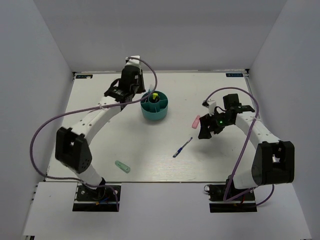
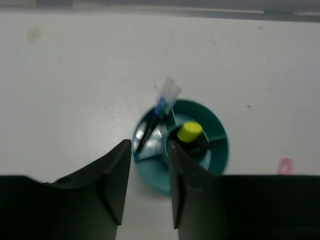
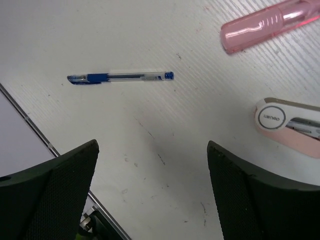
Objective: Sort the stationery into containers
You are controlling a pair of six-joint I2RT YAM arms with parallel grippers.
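Observation:
In the top view a teal round organizer (image 1: 155, 113) stands at the table's back. Several pens (image 2: 161, 107) lean in its left compartment, and a yellow-capped item (image 2: 190, 131) is in the centre one. My left gripper is above and behind it, its fingers apart and empty. On the table lie a blue pen (image 3: 122, 77), a pink marker (image 3: 272, 24) and a pink-and-white stapler (image 3: 290, 122); the arm hides the stapler from above. Over bare table beside these, my right gripper is open with nothing between its fingers.
A green object (image 1: 122, 166) lies by itself at the front left of the white table (image 1: 145, 150). Free room spreads over the middle and back right. Side walls and a back wall enclose the area.

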